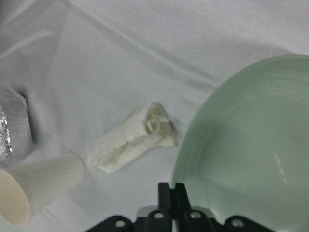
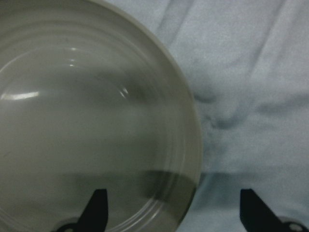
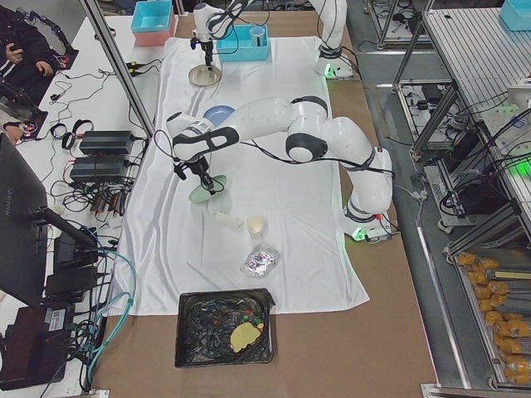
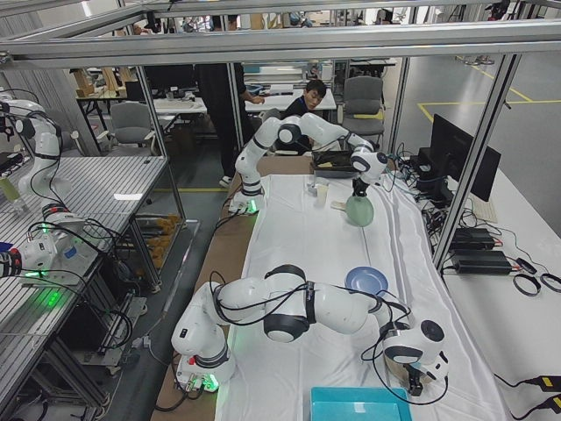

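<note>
My left gripper is shut on the rim of the green plate [image 1: 246,150]. A crumpled pale wrapper [image 1: 130,140], an upright white cup [image 1: 48,179], and a silver foil item [image 1: 12,125] are beside the plate. My right gripper stands open over the edge of a beige plate [image 2: 96,121], one finger above the plate and the other above the cloth. A blue plate [image 4: 366,279] lies between the two arms.
A black bag-lined tray [image 3: 191,332] with food scraps stands beyond the cloth's near end. A turquoise bin [image 3: 241,51] holding a cup sits at the far end. The left arm spans the middle of the white cloth [image 3: 307,278].
</note>
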